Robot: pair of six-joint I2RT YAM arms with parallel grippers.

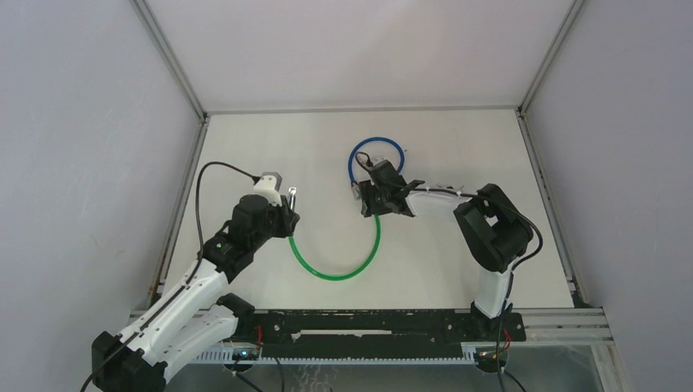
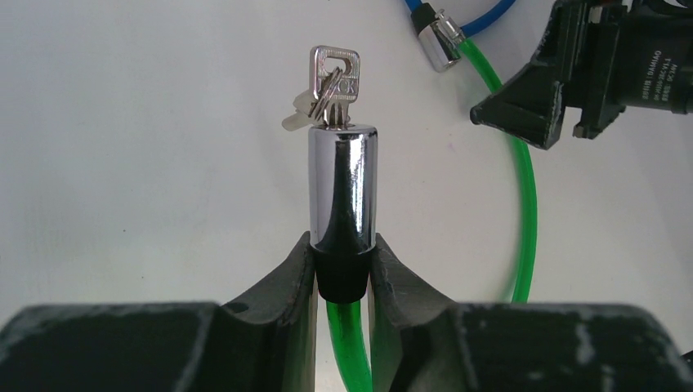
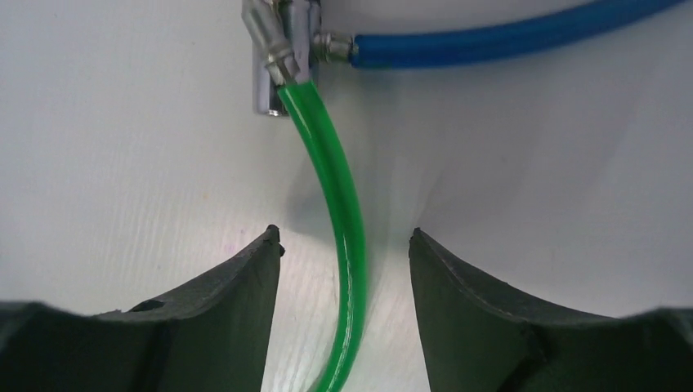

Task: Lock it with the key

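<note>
My left gripper is shut on the chrome lock head [image 2: 342, 184] of the green cable, held upright with keys [image 2: 335, 77] on a ring in its top. The green cable [image 1: 335, 277] loops across the board. Its free metal tip [image 3: 274, 45] lies beside or over the chrome lock body [image 3: 266, 94] of the blue cable [image 3: 507, 37], in the right wrist view. My right gripper is open above the green cable, below that junction, with nothing gripped.
Pale board [image 1: 245, 139] is clear at the back left. The right arm covers much of the right side; the blue loop lies behind it.
</note>
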